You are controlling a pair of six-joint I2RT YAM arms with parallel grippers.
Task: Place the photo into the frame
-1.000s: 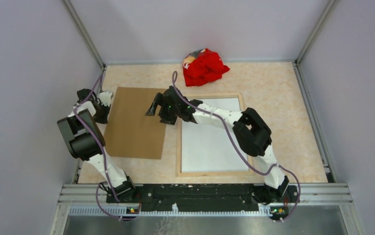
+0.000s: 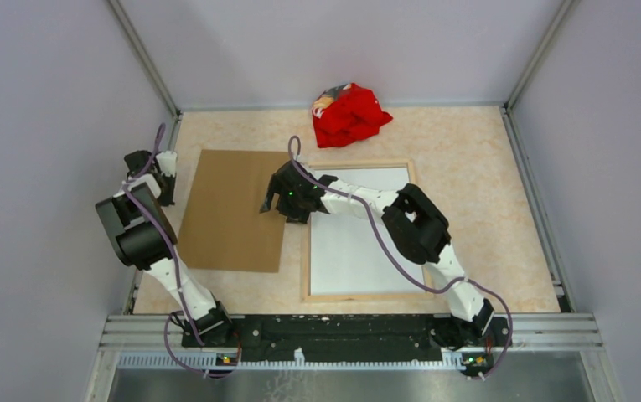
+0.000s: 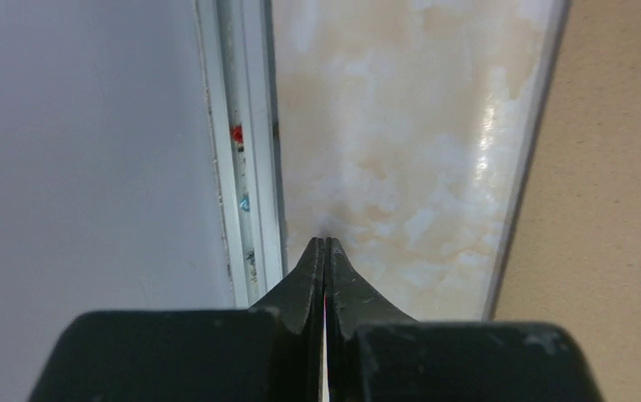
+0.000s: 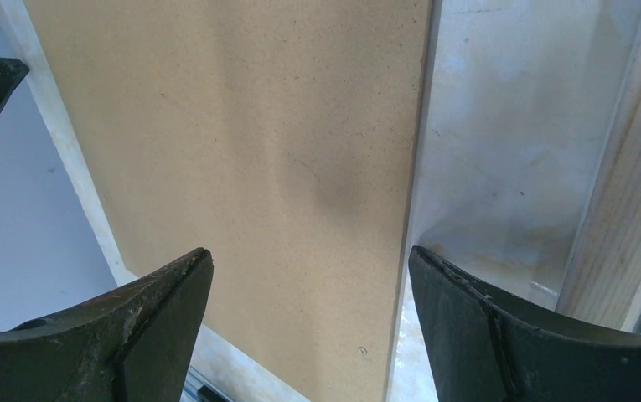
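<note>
A brown rectangular board [image 2: 233, 234] lies flat on the left side of the table. To its right lies the wooden frame [image 2: 306, 260], with a plain white surface [image 2: 363, 260] inside. Which of these is the photo, I cannot tell. My right gripper [image 2: 281, 213] is part open at the board's right edge. In the right wrist view, one fingertip [image 4: 197, 261] is over the board and the other is by its edge; nothing is gripped between them. Left of the board, my left gripper is shut, its fingertips together over bare table.
A crumpled red cloth [image 2: 350, 115] lies at the back middle. Bare table shows on the right side [image 2: 493, 218]. The left wall and its metal rail [image 3: 254, 126] run close beside my left gripper. A narrow strip of table separates board and frame.
The right gripper has moved slightly right and towards the front, its fingers less wide apart. The left gripper drew left, away from the board. The board has shifted slightly right.
</note>
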